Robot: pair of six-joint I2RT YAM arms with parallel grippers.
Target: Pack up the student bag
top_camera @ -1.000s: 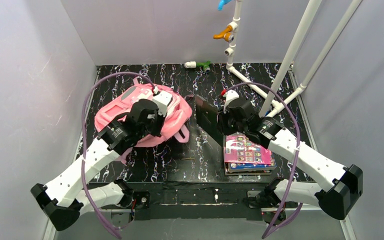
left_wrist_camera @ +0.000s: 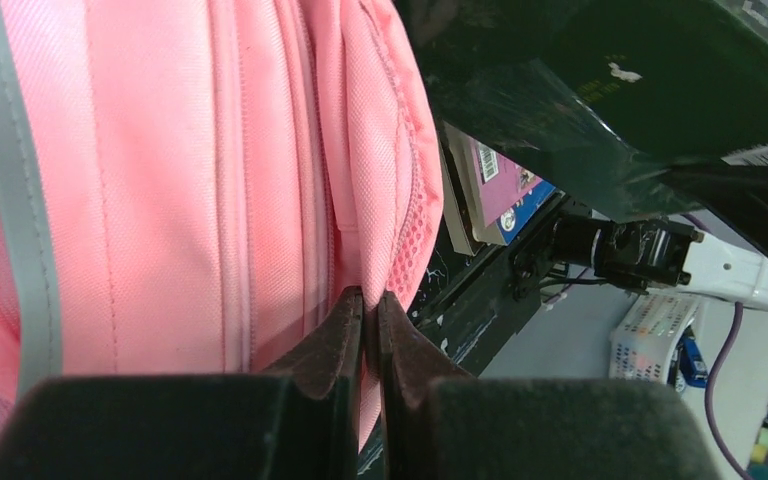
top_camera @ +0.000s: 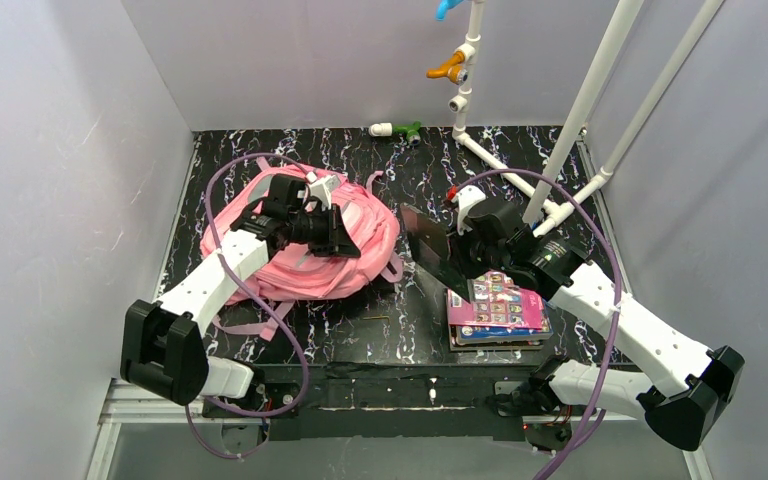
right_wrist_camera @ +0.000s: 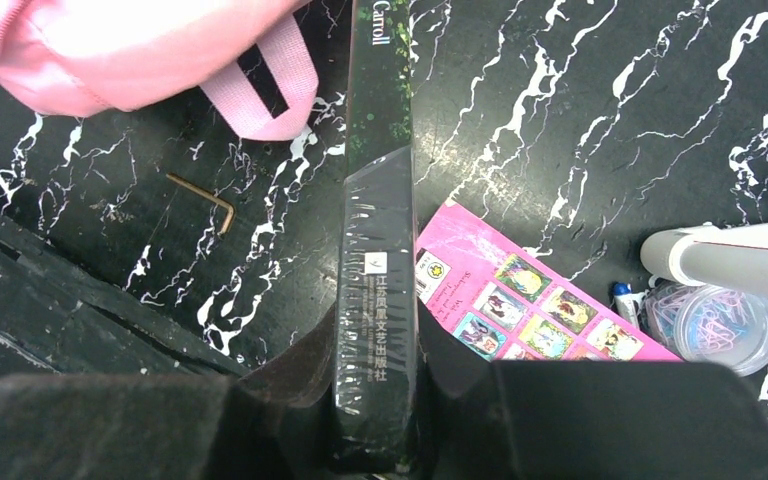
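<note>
The pink backpack (top_camera: 290, 265) lies slumped on the left of the black marbled table. My left gripper is shut on the edge of the bag's fabric, a pink fold (left_wrist_camera: 385, 170) pinched between its fingertips. Just right of the bag, a dark green book (top_camera: 428, 245) is held upright and tilted above the table. Its spine (right_wrist_camera: 378, 290) runs between the fingers of my right gripper, shut on it. Book and bag are apart in the top view. The bag's inside is not visible.
A stack of books with a pink cover (top_camera: 500, 305) on top lies at the front right. White pipes (top_camera: 550, 210) rise behind it, with a clear tub of clips (right_wrist_camera: 715, 325) nearby. A small hex key (right_wrist_camera: 205, 200) rests on bare table between bag and stack.
The left arm has swung round and the bag has shifted slightly right and forward with it. The right arm and the book have moved a little to the right.
</note>
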